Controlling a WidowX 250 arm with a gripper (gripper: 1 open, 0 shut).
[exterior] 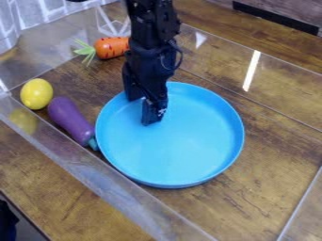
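My black gripper (147, 102) hangs from the top centre over the back-left part of a blue plate (176, 151), fingers pointing down and apart. I cannot make out anything held between them. A purple eggplant (70, 120) lies just left of the plate, and a yellow lemon (37, 93) lies further left. An orange carrot (111, 47) with a pale top lies at the back left, behind the arm.
The wooden table (251, 94) is clear to the right of the plate and behind it. A clear, see-through edge (138, 207) runs diagonally along the front left.
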